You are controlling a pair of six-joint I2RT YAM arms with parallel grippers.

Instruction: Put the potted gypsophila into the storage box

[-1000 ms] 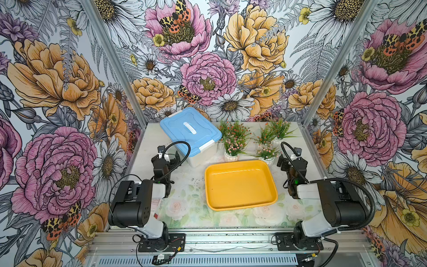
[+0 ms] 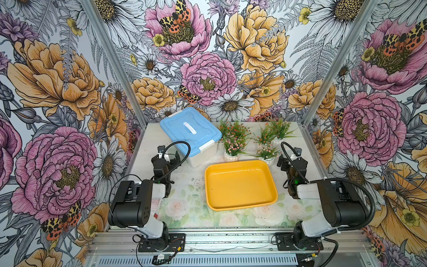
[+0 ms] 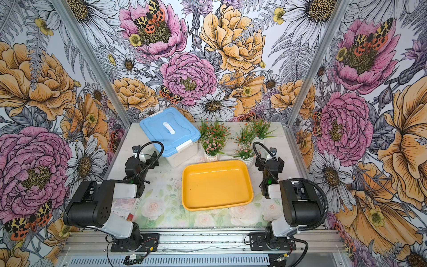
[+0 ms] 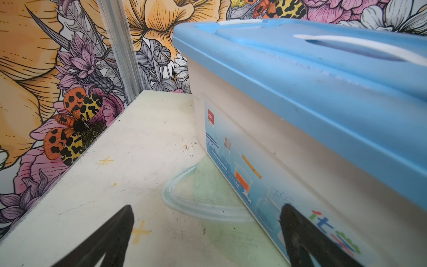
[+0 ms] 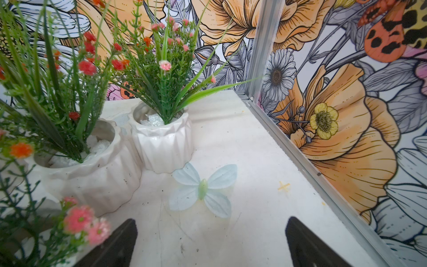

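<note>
Several potted gypsophila plants with white pots stand grouped behind the yellow tray. In the right wrist view, a red-flowered plant's white pot and a pink-flowered one's pot are at the left; pink blooms intrude in the near left corner. My right gripper is open and empty, beside the plants. A storage box with its blue lid on sits at the back left. Left of that box, my left gripper is open, nothing between its fingers.
An empty yellow tray occupies the middle of the table in front of the plants. Patterned walls enclose the back and sides. Bare table shows right of the pots, and the front strip is mostly clear.
</note>
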